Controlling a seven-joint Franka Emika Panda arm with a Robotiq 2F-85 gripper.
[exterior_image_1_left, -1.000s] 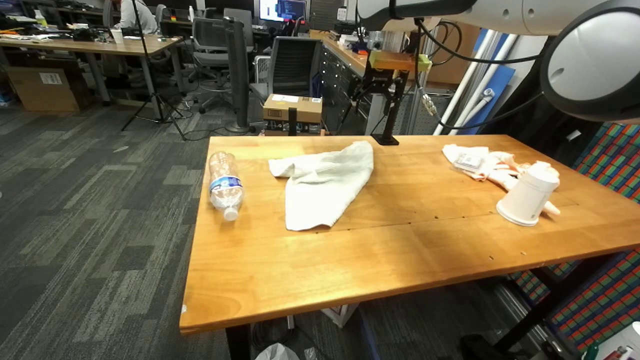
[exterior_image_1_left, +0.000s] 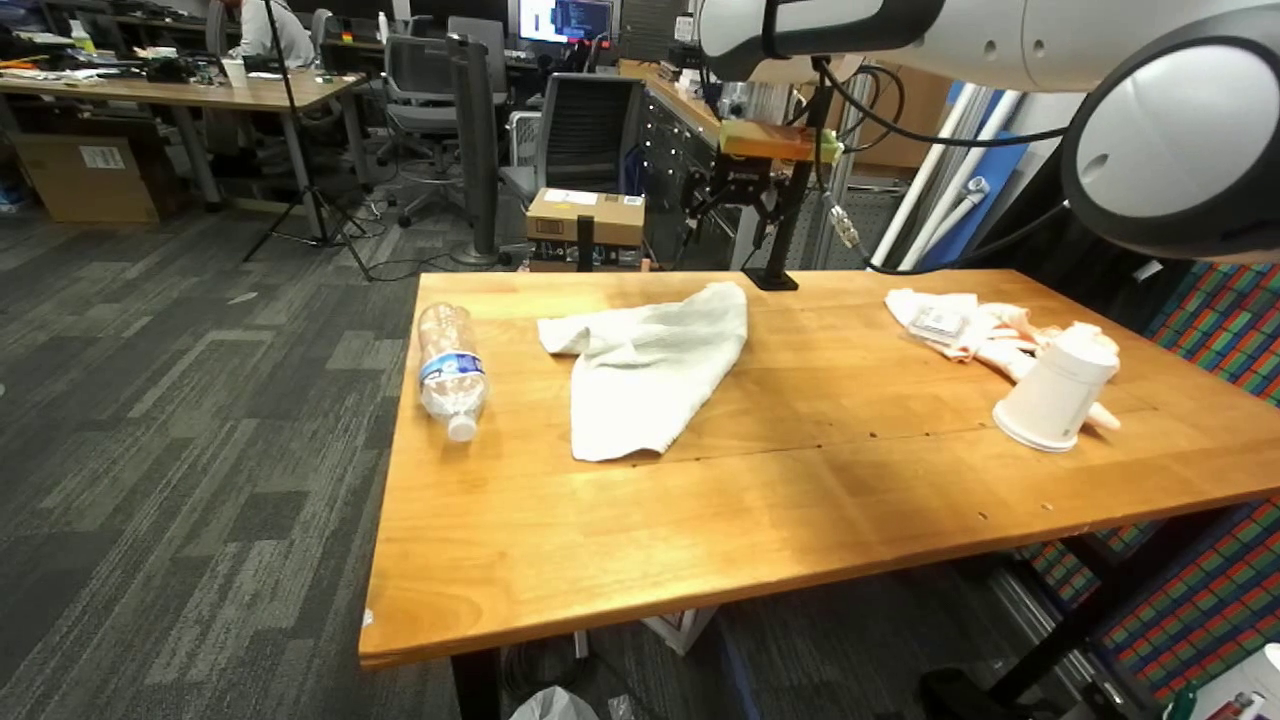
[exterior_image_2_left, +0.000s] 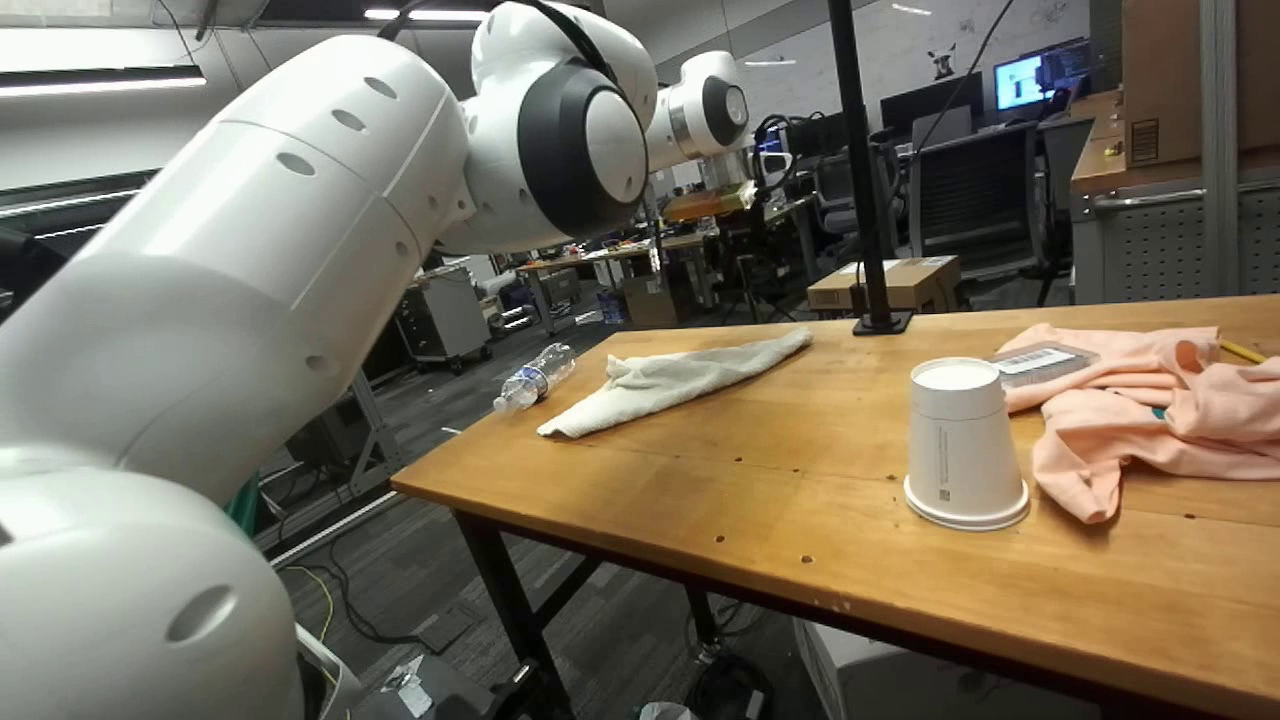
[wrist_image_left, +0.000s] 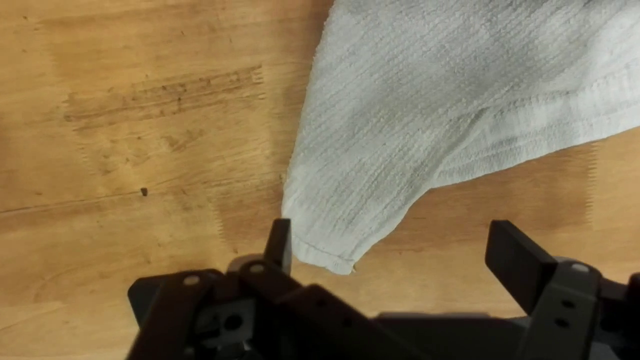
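Observation:
A crumpled white towel (exterior_image_1_left: 660, 372) lies on the wooden table, left of its middle in exterior view 1. Above the table's far side hangs my gripper, its fingers wide apart and empty. The wrist view looks down on the towel (wrist_image_left: 408, 102), whose narrow corner shows beside the left finger (wrist_image_left: 279, 243); the towel itself rests on the tabletop below. A clear plastic bottle (exterior_image_1_left: 452, 372) with a blue label lies on its side near the table's left edge. On the right, an upside-down white paper cup (exterior_image_2_left: 963, 444) stands.
Behind the cup lies a peach cloth (exterior_image_2_left: 1152, 408) with a small clear packet (exterior_image_2_left: 1041, 362) on it. A black post (exterior_image_2_left: 866, 168) rises from the table's back edge. The table's front middle is bare.
The arm and my gripper have shifted left and slightly down in exterior view 1. Towel, bottle, cup and cloth stay where they were.

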